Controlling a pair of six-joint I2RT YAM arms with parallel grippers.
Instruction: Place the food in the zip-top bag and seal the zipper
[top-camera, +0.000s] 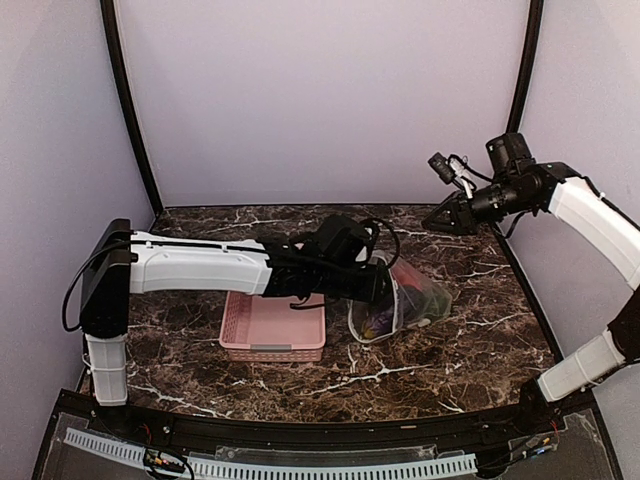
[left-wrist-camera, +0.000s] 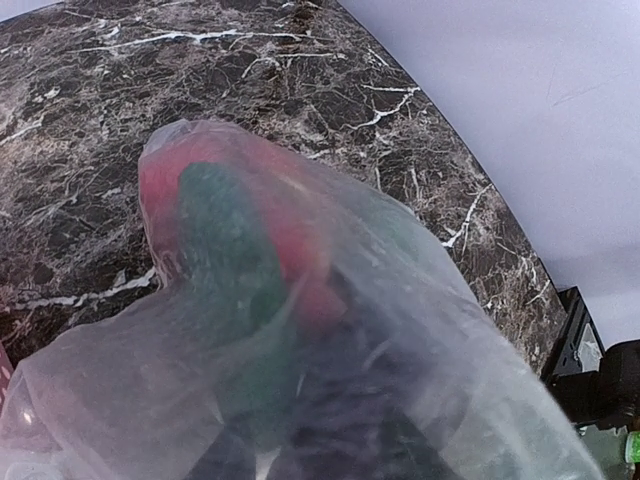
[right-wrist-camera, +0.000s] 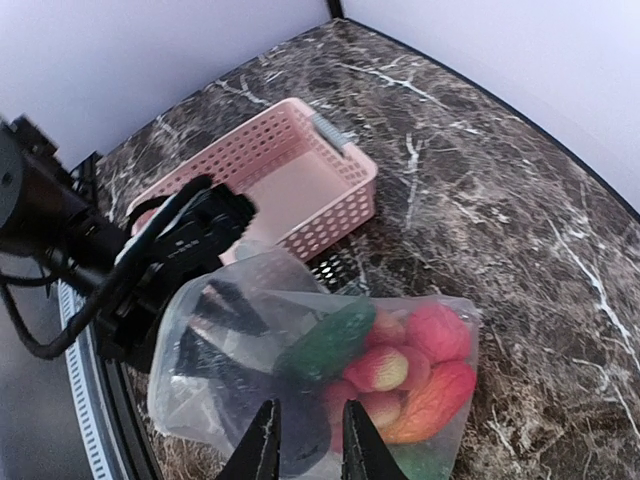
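Note:
A clear zip top bag (top-camera: 424, 298) slumps over on the table, its mouth towards the left arm. Through its side in the right wrist view show a green cucumber-like piece (right-wrist-camera: 330, 338), several red and pink pieces (right-wrist-camera: 437, 333) and a dark purple one (right-wrist-camera: 290, 420). My left gripper (top-camera: 380, 286) is at the bag's mouth. Film covers most of the left wrist view, so its fingers are only dim shapes and their hold on the bag cannot be told. My right gripper (top-camera: 441, 220) hangs behind and above the bag, fingers apart, holding nothing.
A pink basket (top-camera: 272, 352) stands left of the bag, partly beneath the left arm, its visible floor bare. Marbled table (top-camera: 480, 370) is free in front of and to the right of the bag. Walls close in the back and sides.

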